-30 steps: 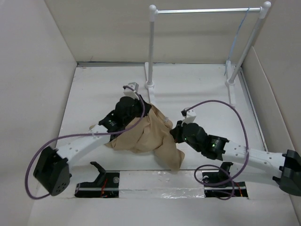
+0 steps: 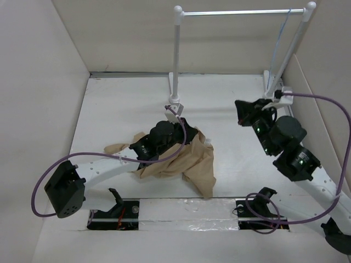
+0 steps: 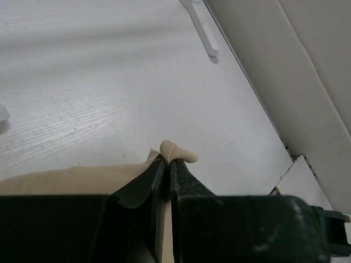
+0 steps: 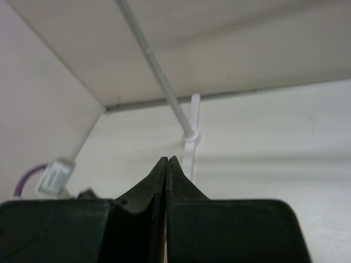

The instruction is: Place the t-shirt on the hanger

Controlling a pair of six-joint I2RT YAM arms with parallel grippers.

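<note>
A tan t-shirt (image 2: 194, 164) lies crumpled on the white floor, partly lifted at my left gripper (image 2: 185, 130). In the left wrist view, my left gripper is shut on a ribbed edge of the shirt (image 3: 174, 150). My right gripper (image 2: 242, 113) is raised at the right, apart from the shirt; in the right wrist view its tips (image 4: 168, 161) meet with nothing between them. A blue hanger is visible on the rack, edge-on.
A white rack with a top rail (image 2: 241, 12) stands at the back, a blue hanger hanging near its right end. Walls bound both sides. Floor is clear at the back left and centre right.
My right arm has swung up and right, away from the shirt toward the rack's right post. My left gripper has shifted right with the shirt's edge.
</note>
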